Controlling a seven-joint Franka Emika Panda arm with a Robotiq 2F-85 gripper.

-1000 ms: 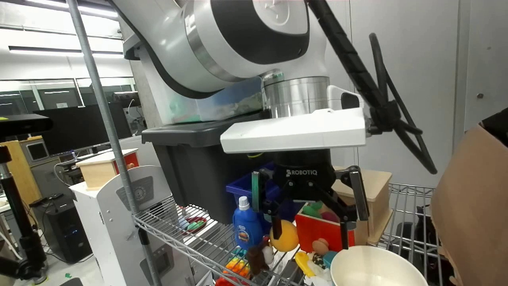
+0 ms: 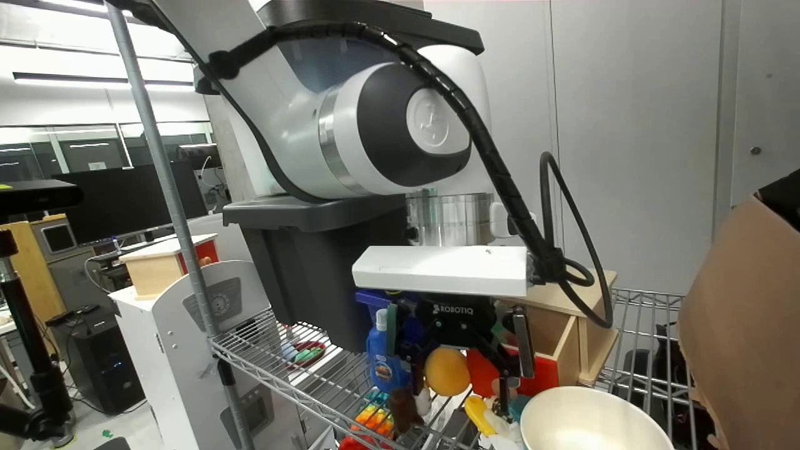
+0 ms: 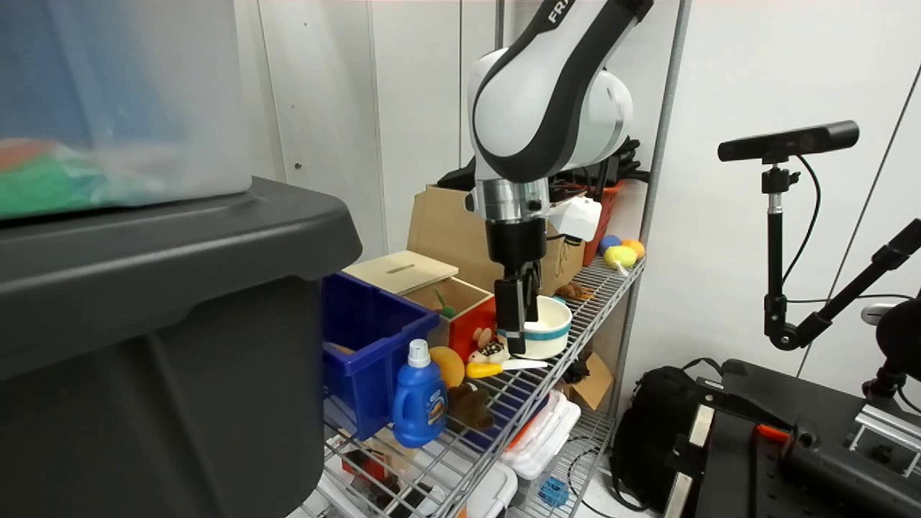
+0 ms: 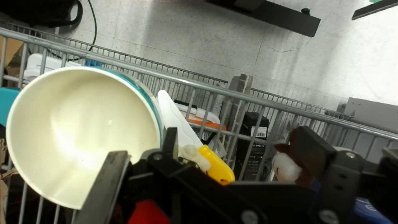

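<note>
My gripper [image 2: 459, 384] is open over the wire shelf, with nothing held between its fingers. In the wrist view, a large cream bowl [image 4: 82, 138] with a teal outer band lies close beside the left finger. A toy knife with a yellow handle [image 4: 218, 168] and white blade shows below, between the spread fingers. Next to its handle is a small pale toy [image 4: 194, 156], partly hidden by the gripper. Exterior view 1 shows an orange ball [image 2: 447, 372] behind the gap between the fingers. A brown plush toy [image 3: 468, 406] lies near the shelf's front edge.
A blue detergent bottle [image 3: 420, 398] stands by a blue bin [image 3: 371, 341]. Behind the gripper is a wooden box with a red front [image 3: 476, 326]. A big dark tote [image 2: 311, 259] blocks one side. Open floor lies beyond the shelf edge.
The arm and gripper have come down toward the shelf and shifted slightly left in exterior view 1. The bowl, bottle and ball look unmoved.
</note>
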